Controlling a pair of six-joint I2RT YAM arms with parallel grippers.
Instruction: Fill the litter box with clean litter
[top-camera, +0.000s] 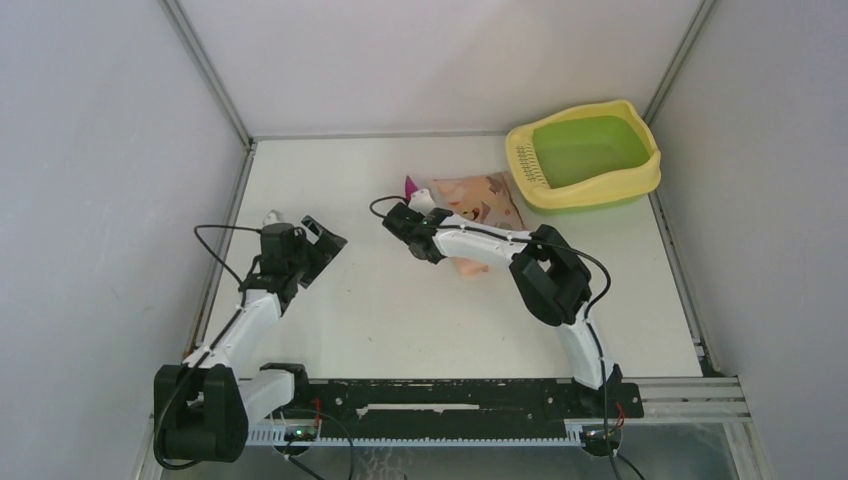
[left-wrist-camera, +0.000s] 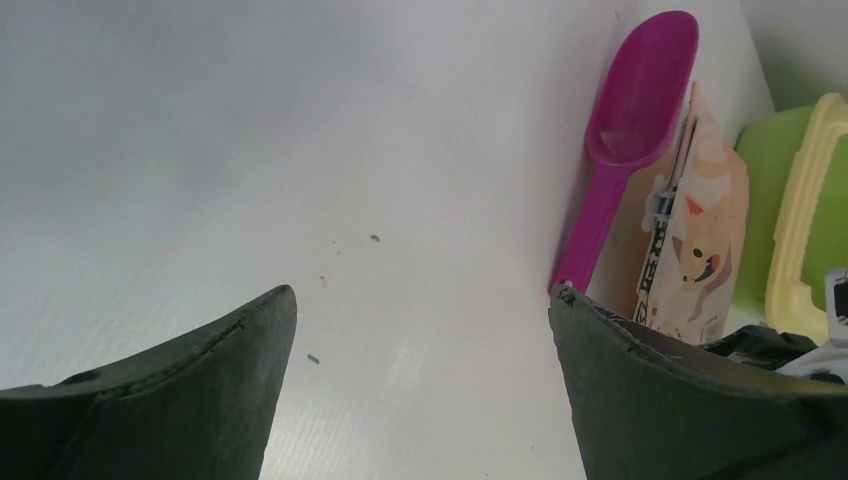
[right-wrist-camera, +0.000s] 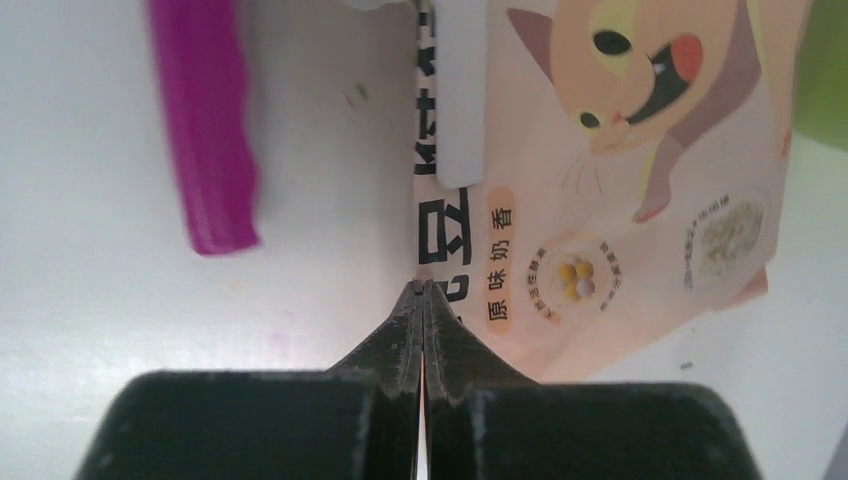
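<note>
The litter bag (top-camera: 480, 198), peach with a cartoon animal, lies flat on the table, partly hidden under my right arm. My right gripper is shut, its tips touching the bag's left edge; no material shows clearly between them. A pale strip (right-wrist-camera: 460, 100) lies along that edge. Left of the bag rests a magenta scoop (left-wrist-camera: 640, 90), its handle toward me; only its tip shows from above. At the back right stands the litter box (top-camera: 622, 186), yellow-rimmed and green inside, with nothing visible in it. My left gripper is open over bare table, well left of the scoop.
Pale walls close in the white table (top-camera: 400, 330) at the back and both sides. A few dark specks (left-wrist-camera: 375, 238) are scattered on it. Free room lies in front of the bag and between the two arms.
</note>
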